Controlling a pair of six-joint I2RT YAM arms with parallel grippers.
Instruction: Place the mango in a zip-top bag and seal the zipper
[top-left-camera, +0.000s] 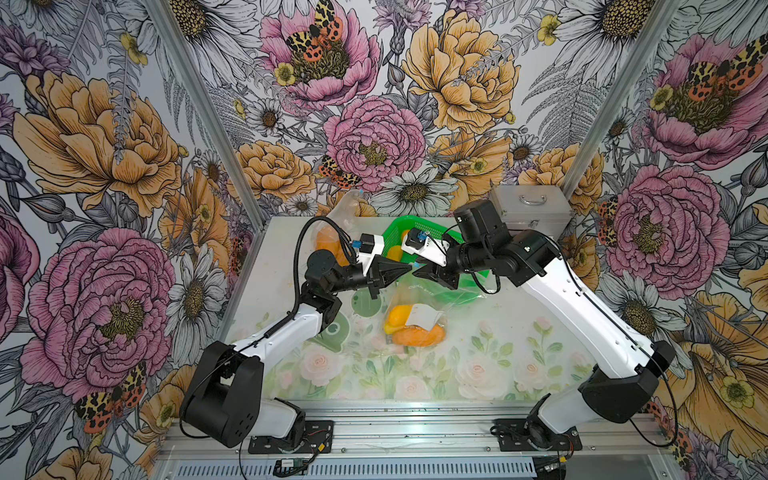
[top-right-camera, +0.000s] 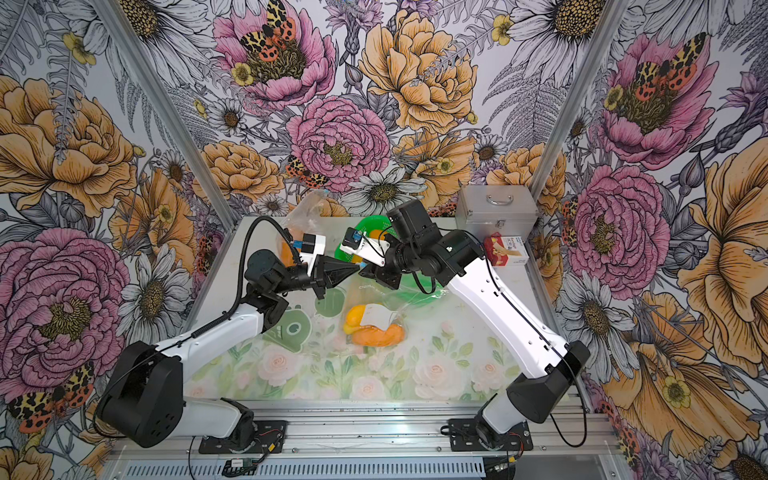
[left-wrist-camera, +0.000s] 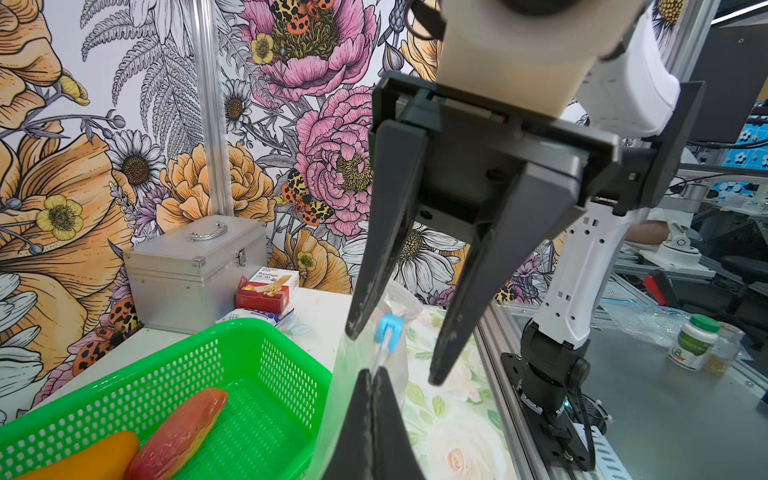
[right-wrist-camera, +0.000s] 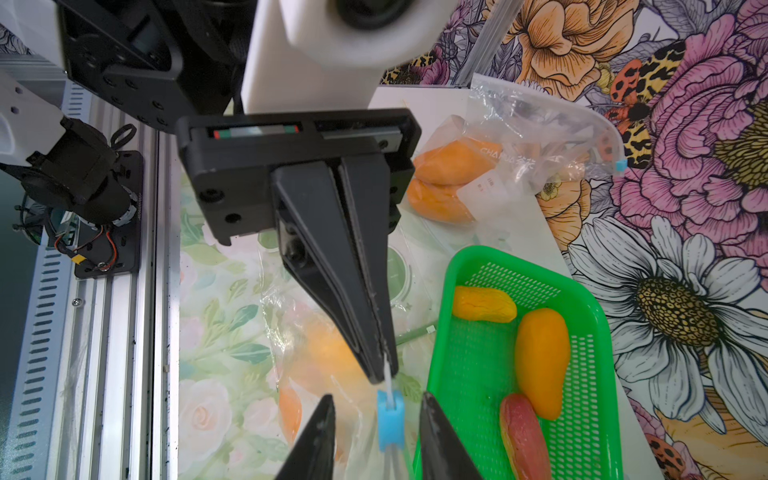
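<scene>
The clear zip top bag (top-left-camera: 392, 297) hangs between my two grippers, with a yellow mango (top-left-camera: 397, 317) and an orange fruit (top-left-camera: 419, 335) in its lower part. A white label covers some of the fruit. My left gripper is shut; in the right wrist view the bag's thin zip edge runs into its fingertips (right-wrist-camera: 377, 360). Just below those tips sits the blue zipper slider (right-wrist-camera: 390, 420). My right gripper is open around the slider, one finger on each side and apart from it. The zip line beyond the slider is hard to make out.
A green basket (right-wrist-camera: 448, 352) with several toy foods stands behind the bag. Another filled bag (right-wrist-camera: 512, 144) lies at the back left. A metal case (top-left-camera: 528, 209) and a small red box (top-right-camera: 502, 251) are at the back right. The table's front is clear.
</scene>
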